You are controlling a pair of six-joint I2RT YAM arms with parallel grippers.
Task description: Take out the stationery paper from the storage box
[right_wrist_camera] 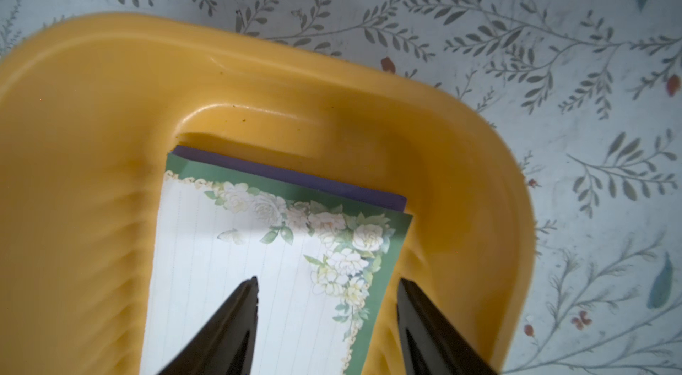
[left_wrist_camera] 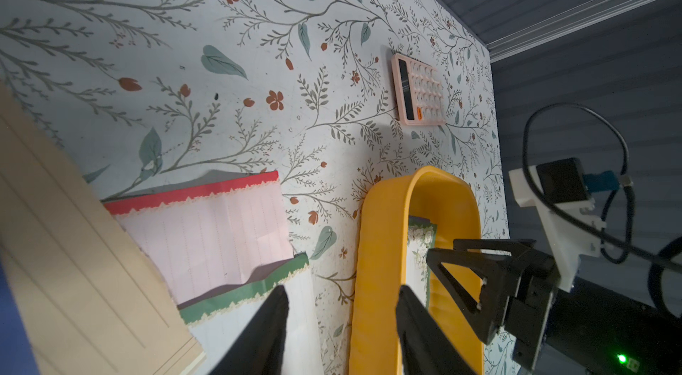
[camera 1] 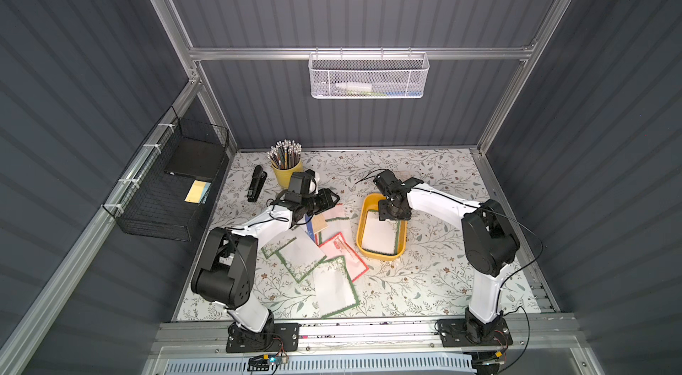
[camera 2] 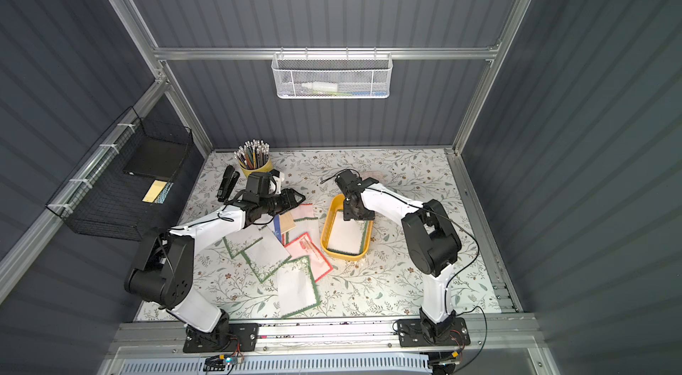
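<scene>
The yellow storage box point(camera 1: 363, 249) stands on the table right of centre. Inside lies stationery paper point(right_wrist_camera: 277, 261), white with a green border and white flowers, on top of something dark purple point(right_wrist_camera: 298, 174). Over the box's far part, my right gripper is partly open above the paper, nothing between its fingers. My left gripper is open and empty, left of the box and above the table. Loose sheets lie left of the box: a red-bordered one point(camera 1: 344, 255), a green-bordered one point(camera 1: 334, 288) and others.
Left of the box lie a tan pad point(left_wrist_camera: 85, 261) and a blue item point(camera 1: 309, 226). A pencil cup point(camera 1: 282, 177), black stapler point(camera 1: 257, 183) and pink calculator point(left_wrist_camera: 419, 91) stand farther back. Right of the box, the table is clear.
</scene>
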